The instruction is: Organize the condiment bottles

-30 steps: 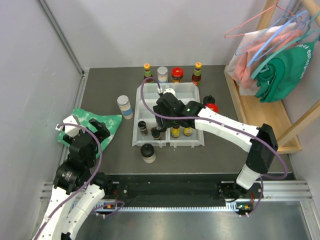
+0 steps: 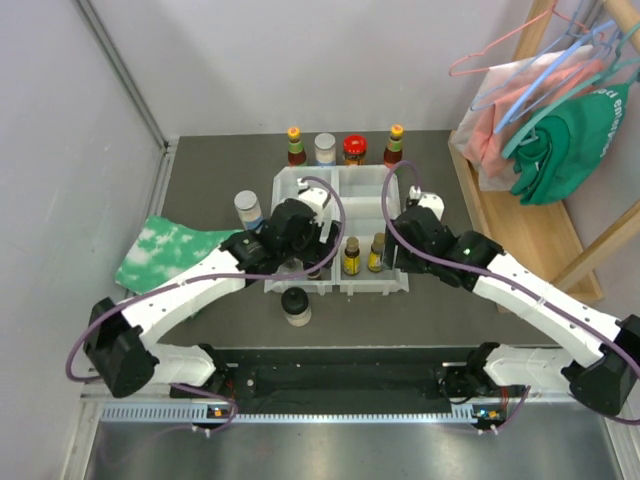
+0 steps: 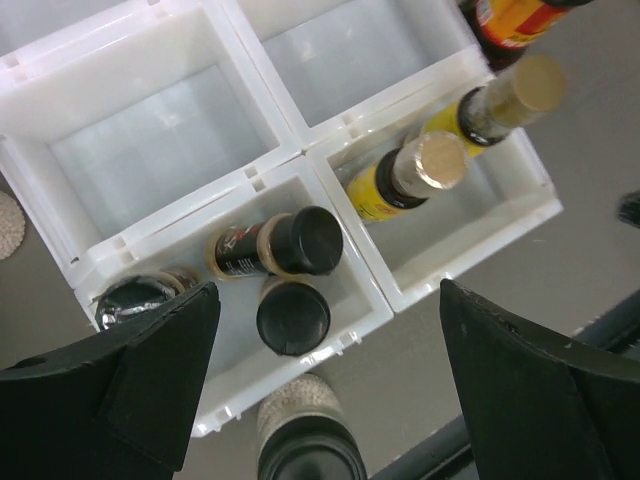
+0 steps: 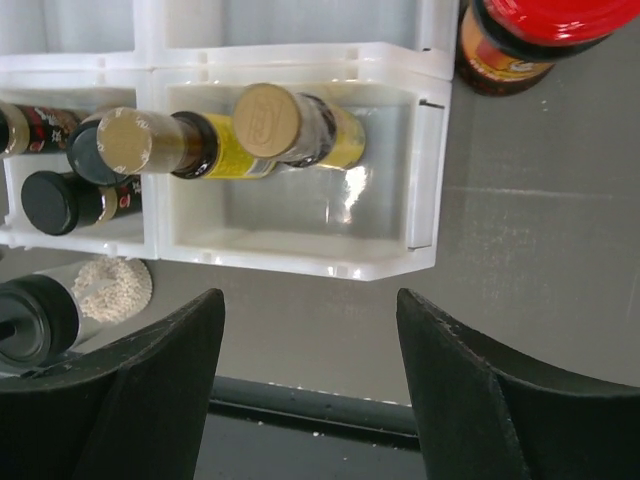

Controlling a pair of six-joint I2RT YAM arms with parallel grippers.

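A white compartment tray holds several dark-capped spice bottles in one near compartment and two yellow bottles in the neighbouring one. My left gripper is open above the dark-capped group, with nothing between its fingers. My right gripper is over the tray's right side; its fingers stand apart in the right wrist view, with no object between them. The upper compartments appear empty in the wrist views.
Sauce bottles, a red-lidded jar and jars stand behind the tray. A jar is left of it, another in front. A green cloth lies left; a wooden rack stands right.
My left gripper has swung right from over the cloth to above the tray. My right gripper has moved right across the tray, from its middle to its right side.
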